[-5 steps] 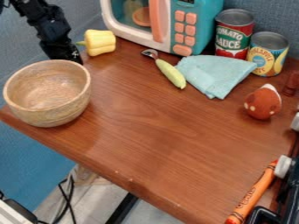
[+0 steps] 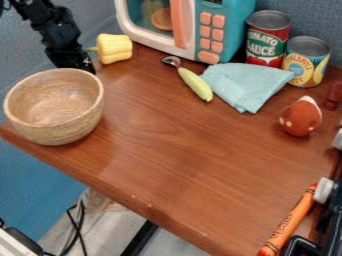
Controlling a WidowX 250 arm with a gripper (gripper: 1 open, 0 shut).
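Observation:
The black robot arm reaches in at the upper left, its gripper low beside a yellow pepper and behind a wooden bowl. Whether the gripper is open or shut is hard to make out. The bowl is empty and sits at the table's left edge.
A toy microwave stands at the back, with a tomato sauce can, another can, a blue cloth, yellow-handled utensil, red toy and orange crayon rightward. The middle of the table is clear.

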